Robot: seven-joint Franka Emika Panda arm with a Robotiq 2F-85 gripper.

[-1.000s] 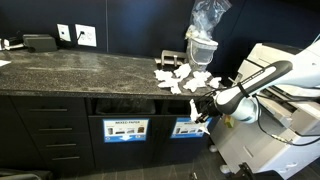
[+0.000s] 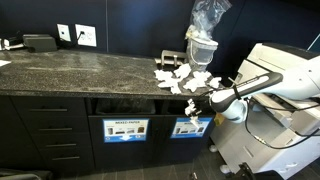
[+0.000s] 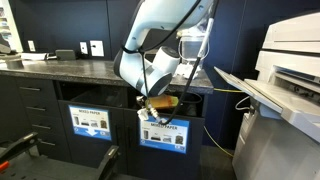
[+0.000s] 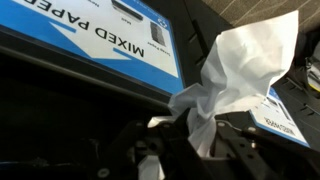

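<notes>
A crumpled white paper piece (image 4: 240,72) sticks up from my gripper, whose dark fingers are shut on it in the wrist view. In exterior view 2 the same paper (image 3: 147,114) hangs below the arm, in front of the bin cabinet and near the right bin opening. Exterior view 1 shows the gripper (image 2: 202,101) just off the counter's front edge, close to the right-hand bin. A blue and white "mixed paper" label (image 4: 100,35) and a dark opening appear beside the gripper in the wrist view.
Several white crumpled papers (image 2: 182,71) lie on the dark counter (image 2: 90,75) near a container with a clear plastic bag (image 2: 206,18). Two labelled openings sit below the counter, the left one with its sign (image 2: 125,130). A white machine (image 3: 285,75) stands at the right.
The arm has shifted a little lower and to the left in exterior view 1, and the held paper has moved with it. The papers on the counter stay put.
</notes>
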